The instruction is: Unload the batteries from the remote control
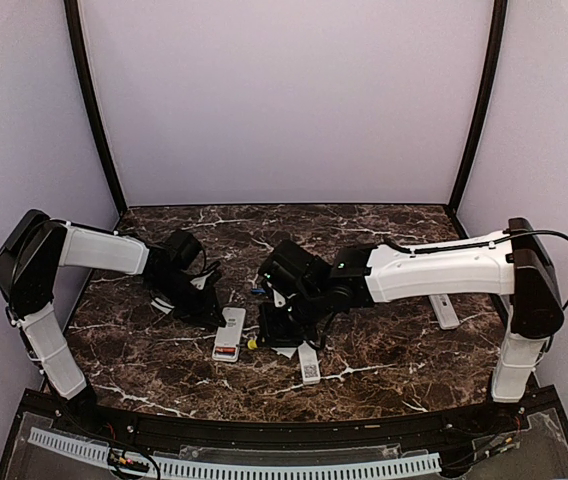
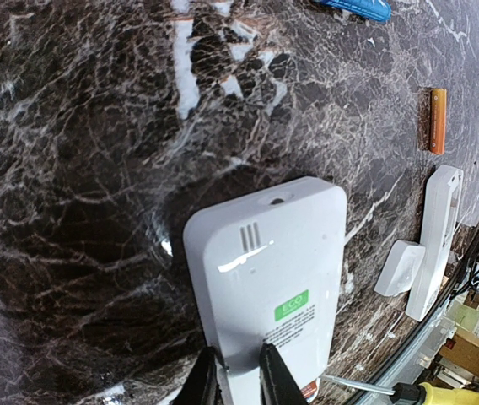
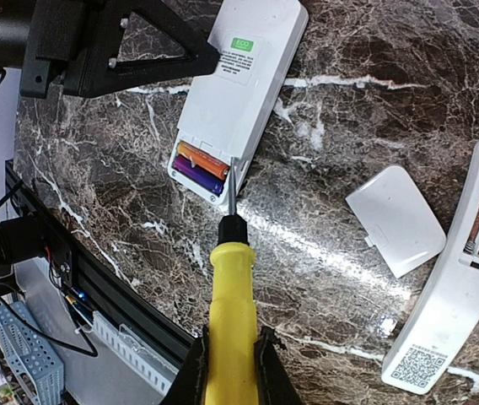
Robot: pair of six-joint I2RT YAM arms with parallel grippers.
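Note:
The white remote control (image 3: 238,93) lies face down, its battery bay uncovered at the near end. Inside sit an orange battery (image 3: 201,159) and a purple battery (image 3: 196,175). My left gripper straddles the remote's left long edge, one finger outside it and the other over the back face. My right gripper is shut on the yellow handle of a screwdriver (image 3: 233,283). Its thin metal tip meets the bay's right side, by the end of the orange battery; whether it touches the battery is unclear. In the top view the yellow handle (image 1: 252,344) is right beside the remote.
Right of the remote lie a loose white cover (image 3: 398,221) and a second white remote (image 3: 442,312) with an empty bay. A loose orange battery (image 2: 438,121) and a blue object (image 2: 357,7) rest farther back. Another remote (image 1: 444,311) is at far right.

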